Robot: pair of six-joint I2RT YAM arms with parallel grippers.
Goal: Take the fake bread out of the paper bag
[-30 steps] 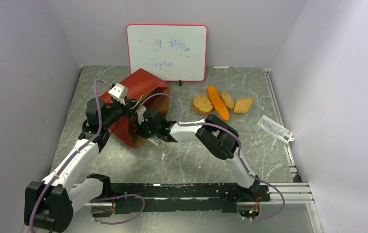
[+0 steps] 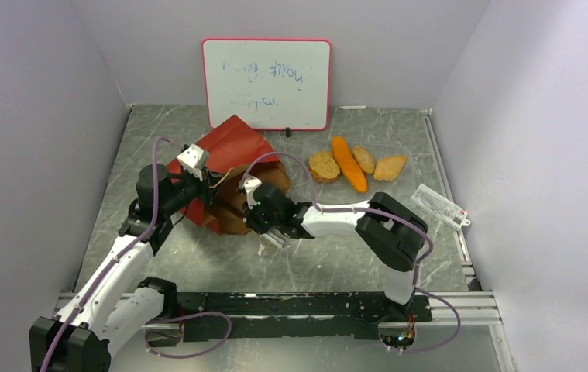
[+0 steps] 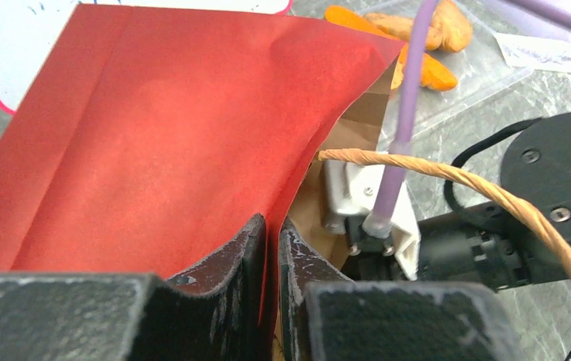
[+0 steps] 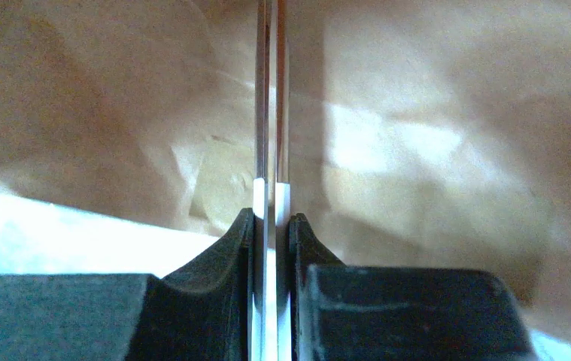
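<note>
The red paper bag (image 2: 232, 147), brown inside, lies on its side at left with its mouth toward the right. My left gripper is shut on its red rim. At the mouth is my right gripper (image 2: 250, 213). Its fingers (image 4: 226, 282) press from both sides on two thin, shiny tong-like strips (image 4: 282, 143), which run forward over brown paper (image 4: 417, 90). No bread shows between the strips. Bread pieces (image 2: 323, 167) lie on the table at the right, beside a long orange piece (image 2: 349, 164).
A clear sheet or tray (image 3: 485, 83) lies under the bread and the orange piece. The whiteboard (image 2: 267, 81) stands at the back, and a white label card (image 2: 439, 205) lies far right. Twisted handle cord (image 3: 447, 171) loops from the bag. Front right table is clear.
My right gripper has moved right, from deeper in the bag toward its mouth. The bag's mouth has shifted slightly right and down, while the left gripper keeps its hold almost in place.
</note>
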